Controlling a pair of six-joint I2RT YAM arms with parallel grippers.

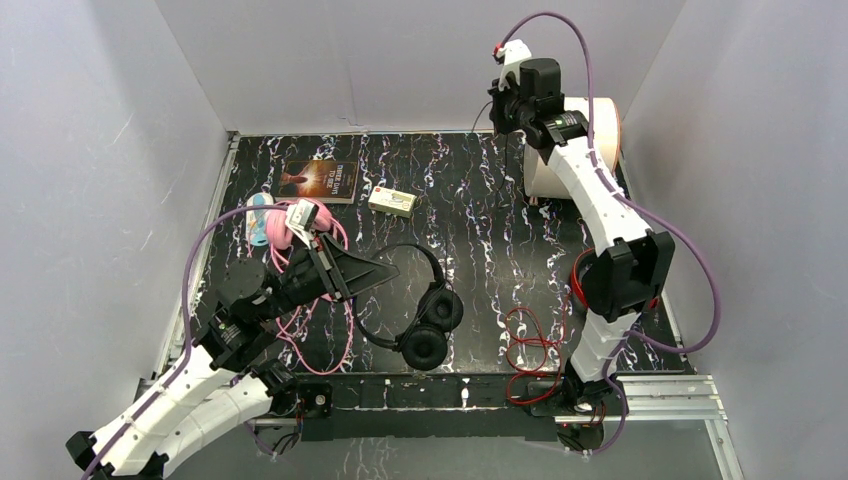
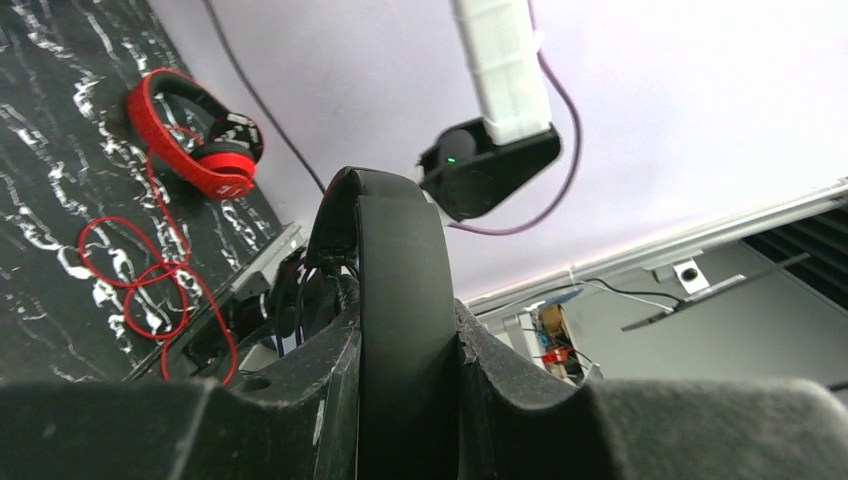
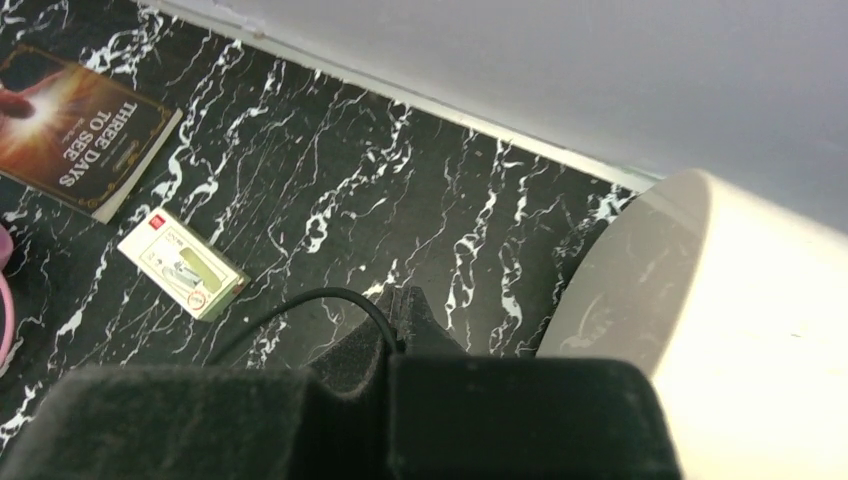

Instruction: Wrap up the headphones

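Note:
Black headphones (image 1: 425, 345) hang tilted over the front middle of the table, ear cups toward the front. My left gripper (image 1: 388, 272) is around their headband; in the left wrist view the band (image 2: 405, 300) rises between the two fingers, touching both. High at the back right, my right gripper (image 1: 494, 112) is shut. A thin black cable (image 3: 338, 293) comes out from between its fingers in the right wrist view and arcs off to the left. Part of this cable dangles below that gripper in the top view.
Pink headphones (image 1: 318, 218), a book (image 1: 330, 180) and a small box (image 1: 392, 201) occupy the back left. Red headphones (image 2: 158, 125) and their red cable (image 1: 533, 345) lie at the right. A white cylinder (image 3: 760, 320) stands back right; the table's middle is clear.

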